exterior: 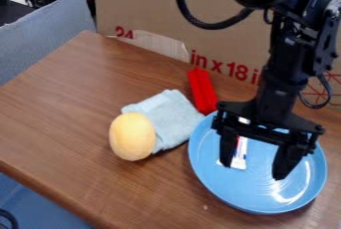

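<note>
My black gripper point(256, 153) hangs over a blue plate point(266, 188) on the right, its two fingers spread apart and low over the plate. A white packet point(240, 155) lies on the plate beside the left finger, partly hidden by it. Whether the fingers touch the packet or the plate, I cannot tell.
A yellow oval object point(132, 136) and a folded pale cloth point(170, 115) lie left of the plate. A red object point(202, 89) lies behind them, near a cardboard box point(160, 14). The wooden table point(67, 114) is clear at the left.
</note>
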